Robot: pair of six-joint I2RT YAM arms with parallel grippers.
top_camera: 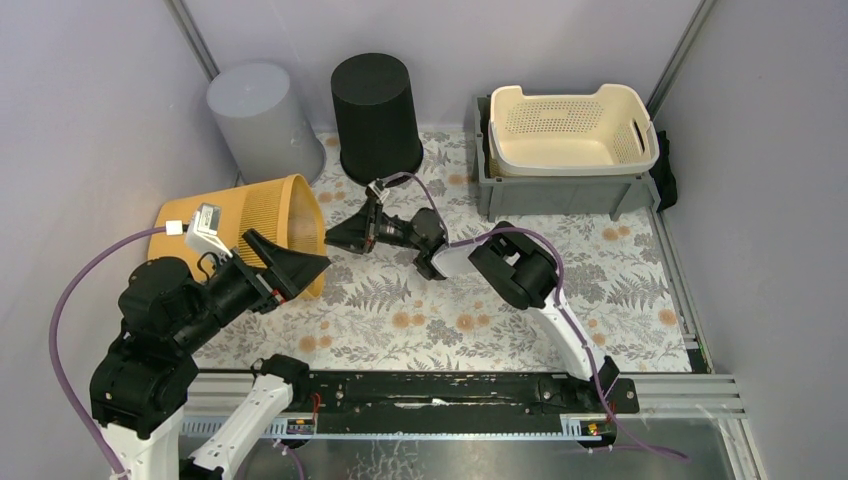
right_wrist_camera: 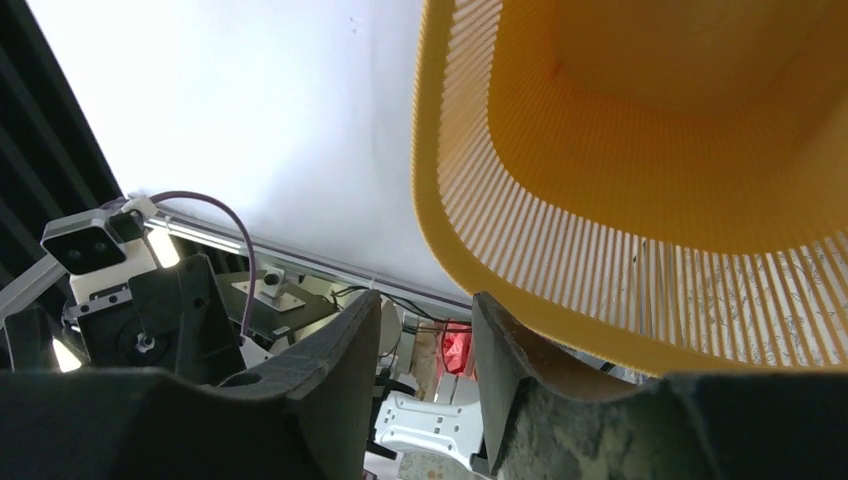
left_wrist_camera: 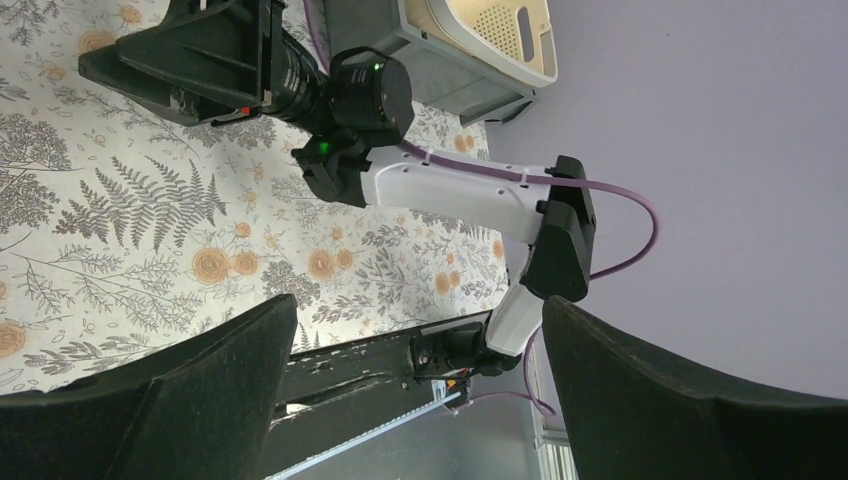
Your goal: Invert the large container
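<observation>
The large orange container [top_camera: 240,200] lies on its side at the left of the table, mouth facing right, partly hidden behind my left arm. My left gripper [top_camera: 296,272] is in front of it, open and empty; in its own view its fingers [left_wrist_camera: 220,380] frame bare tablecloth and the other arm. My right gripper [top_camera: 342,236] is just outside the container's mouth. In the right wrist view the orange rim [right_wrist_camera: 430,150] curves above and beside its fingers [right_wrist_camera: 330,390], which stand part open with nothing seen held between them.
Grey [top_camera: 262,120] and black [top_camera: 376,115] upturned bins stand at the back left. A grey crate [top_camera: 560,195] holding a cream basket [top_camera: 570,130] sits at the back right. The table's middle and right front are clear apart from my right arm.
</observation>
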